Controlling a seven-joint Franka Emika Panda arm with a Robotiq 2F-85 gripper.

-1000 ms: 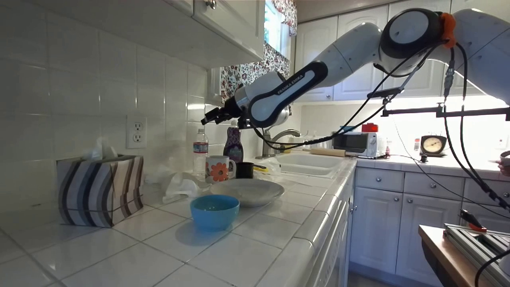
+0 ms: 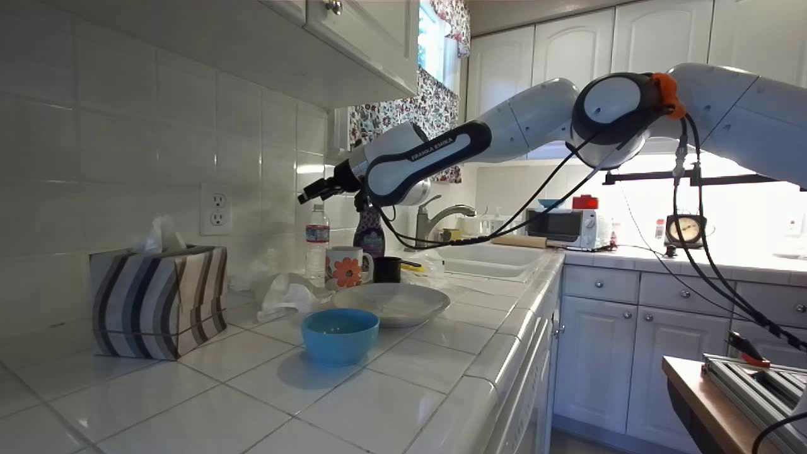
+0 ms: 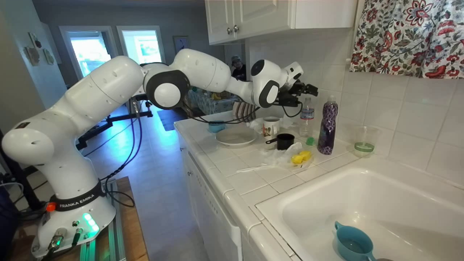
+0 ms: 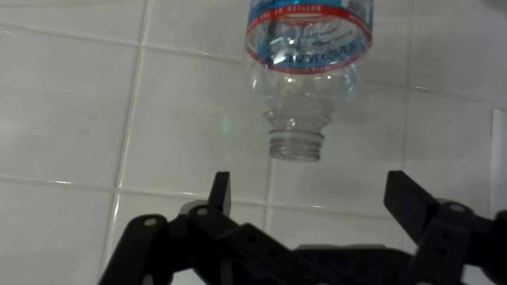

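Note:
In the wrist view my gripper stands open, its two black fingers wide apart with only bare tile seen between them. A clear uncapped plastic bottle (image 4: pixel 297 102) with a blue and red label shows just beyond the fingertips, its neck towards the gap. From the side, the bottle (image 2: pixel 317 242) stands upright by the tiled wall, and the gripper (image 2: pixel 304 195) is above the level of its top. In the other exterior view the gripper (image 3: pixel 314 90) appears close to the top of the bottle (image 3: pixel 307 119).
Around the bottle stand a flowered mug (image 2: pixel 345 268), a black pot (image 3: pixel 285 141) and a purple soap bottle (image 3: pixel 328 126). A grey plate (image 2: pixel 393 302), blue bowl (image 2: pixel 340 337) and striped tissue box (image 2: pixel 155 302) sit further along. The front counter tiles are clear.
My arm has come lower and reached further towards the wall, bringing the gripper left in exterior view 1. The bottle and the other counter objects have stayed put.

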